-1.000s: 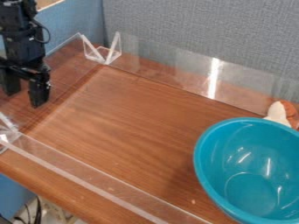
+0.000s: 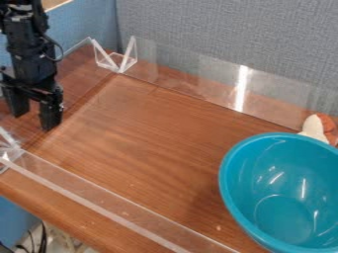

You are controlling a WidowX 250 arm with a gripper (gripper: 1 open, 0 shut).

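Observation:
My black gripper (image 2: 32, 104) hangs at the far left of the camera view, low over the wooden tabletop (image 2: 145, 148), its two fingers apart with nothing seen between them. A large teal bowl (image 2: 278, 198) fills the right front of the view. Behind it, at the right edge, lies a small orange and white object (image 2: 314, 129), partly hidden.
Clear plastic walls (image 2: 132, 232) run along the front and back of the table, with clear corner brackets (image 2: 117, 61) at the left end. A grey padded panel (image 2: 224, 40) stands behind. The middle of the tabletop is clear.
My gripper has shifted very slightly at the far left; the bowl and the other things are unmoved.

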